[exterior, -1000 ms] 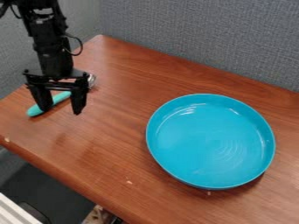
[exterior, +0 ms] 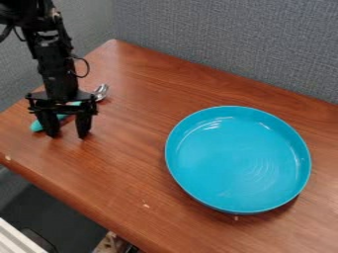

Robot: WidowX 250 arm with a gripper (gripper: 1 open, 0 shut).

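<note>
My black gripper (exterior: 69,128) is low at the left of the table, its two dark fingers apart and pointing down over a utensil with a turquoise handle (exterior: 40,125) and a shiny metal head (exterior: 102,92). The middle of the utensil is hidden behind the gripper; whether the fingers touch it I cannot tell. On the right lies an empty turquoise round plate (exterior: 238,158).
The wooden tabletop (exterior: 152,99) is clear between the gripper and the plate. A grey partition (exterior: 231,44) runs along the back. The table's front left edge drops to a dark floor.
The gripper has moved down and slightly left over the utensil. The plate and utensil appear in the same places.
</note>
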